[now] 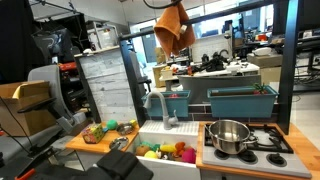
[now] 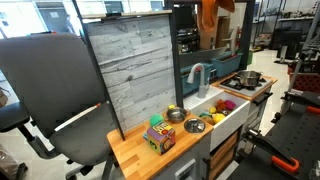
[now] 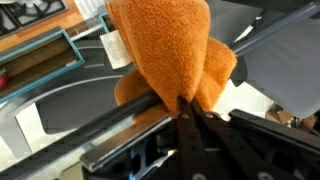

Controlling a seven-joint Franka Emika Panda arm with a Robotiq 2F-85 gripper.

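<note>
An orange cloth (image 1: 173,32) hangs at the top of exterior view 1, beside the black overhead rail (image 1: 222,14). Its lower part also shows at the upper edge of exterior view 2, as the orange cloth (image 2: 210,12). In the wrist view my gripper is shut on a gathered part of the cloth (image 3: 170,50), which spreads out over the dark rail (image 3: 60,147). Whether the cloth rests on the rail or hangs in front of it I cannot tell. The gripper itself is out of frame in both exterior views.
Below stands a sink (image 1: 155,137) with a grey faucet (image 1: 160,108) and colourful items in it. A steel pot (image 1: 229,135) sits on the stove to the right. A colourful box, a small metal bowl and a lid are on the wooden counter (image 2: 150,160).
</note>
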